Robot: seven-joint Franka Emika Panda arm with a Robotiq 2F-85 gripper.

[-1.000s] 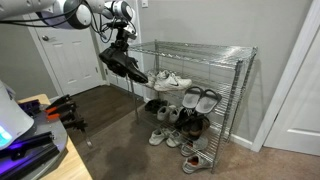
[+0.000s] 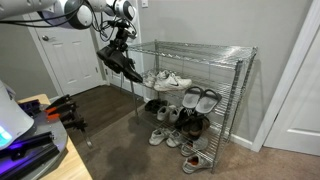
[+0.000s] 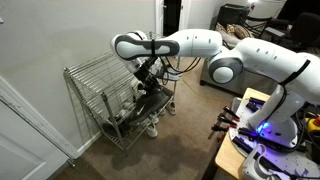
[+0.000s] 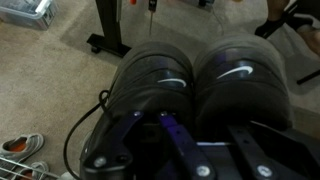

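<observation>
A pair of black Nike shoes [image 4: 152, 80], white swooshes showing, fills the middle of the wrist view. My gripper is shut on them; the exact contact is hidden by the dark shoes and gripper parts. In exterior view 1 the black pair [image 2: 120, 62] hangs tilted in the air at the left end of the wire rack [image 2: 205, 52], below the gripper [image 2: 114, 42]. From the other side, exterior view 2 shows the black pair [image 3: 150, 103] in front of the rack [image 3: 88, 82], partly covering the shoes behind.
White sneakers [image 2: 172, 80] and grey-black slides [image 2: 207, 102] occupy the rack's middle shelf. More shoes [image 2: 195, 163] sit lower down. The rack's top shelf is bare. A wooden table [image 2: 62, 168] stands at the front left, with open carpet between.
Compared with a second ago, the held black pair has shifted slightly left and its tilt has changed a little. Shoes on the rack stay where they were.
</observation>
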